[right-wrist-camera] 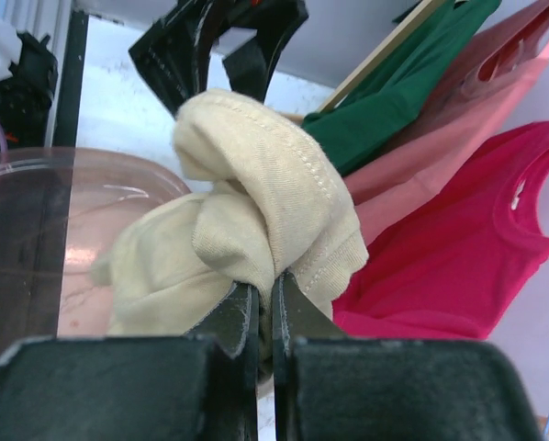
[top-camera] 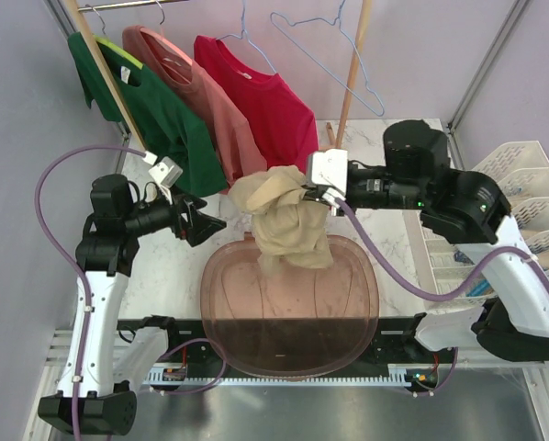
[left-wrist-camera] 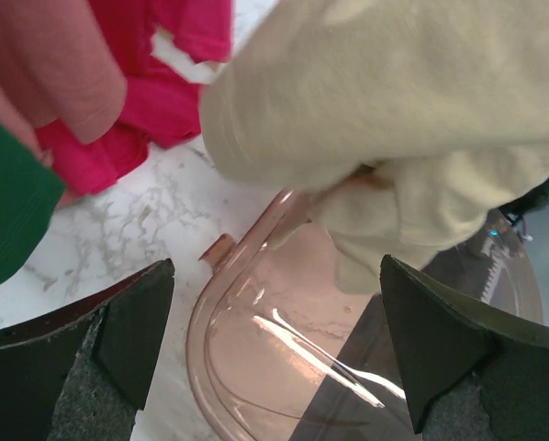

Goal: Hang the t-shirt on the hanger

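A crumpled beige t-shirt [top-camera: 284, 225] hangs in the air above the pink plastic tub; my right gripper [top-camera: 313, 191] is shut on it, bunched between the fingers. In the left wrist view the shirt [left-wrist-camera: 394, 92] fills the upper right. My left gripper [top-camera: 194, 222] stands open just left of the shirt, nothing between its fingers. A bare blue hanger [top-camera: 325, 69] hangs on the rack at the right, with green, salmon and red shirts on hangers to its left.
The pink tub [top-camera: 221, 340] sits on the marble top below. A white basket [top-camera: 513, 156] with compartments stands at the right. The wooden rack post [top-camera: 357, 41] rises behind the right arm.
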